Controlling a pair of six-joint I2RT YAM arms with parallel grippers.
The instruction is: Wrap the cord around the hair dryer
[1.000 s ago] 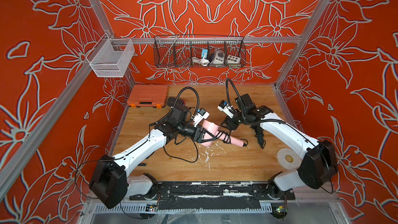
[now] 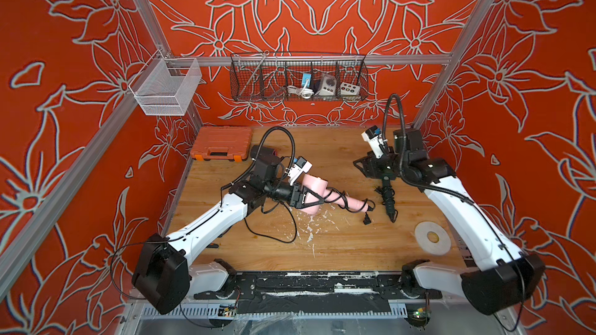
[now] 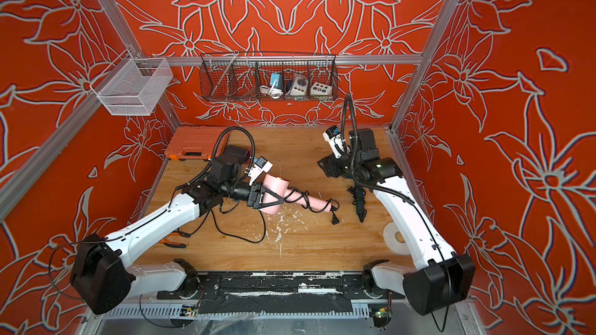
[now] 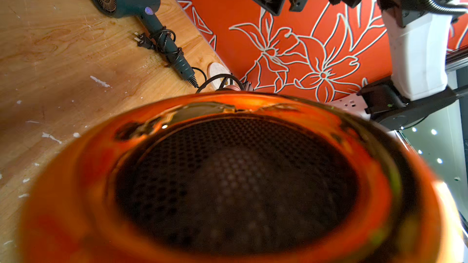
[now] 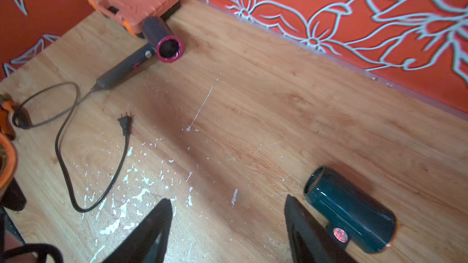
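Observation:
A pink hair dryer (image 2: 313,183) is raised in my left gripper (image 2: 307,197), which is shut on its barrel. Black cord loops loosely around the pink handle (image 3: 316,204), with the plug (image 2: 367,218) hanging by its end; the dryer's rear grille fills the left wrist view. My right gripper is open and empty, above and right of the pink dryer, over the dark green hair dryer (image 5: 351,209), whose cord is coiled on its handle (image 4: 173,51).
A grey hair dryer (image 5: 124,68) with a loose cord lies at the left, near an orange case (image 2: 220,139). A tape roll (image 2: 432,229) lies front right. Wire baskets hang on the walls. The back middle of the table is clear.
My right gripper has moved up and to the right, away from the pink dryer. The pink dryer has shifted slightly upward in the left gripper, and its plug end now dangles.

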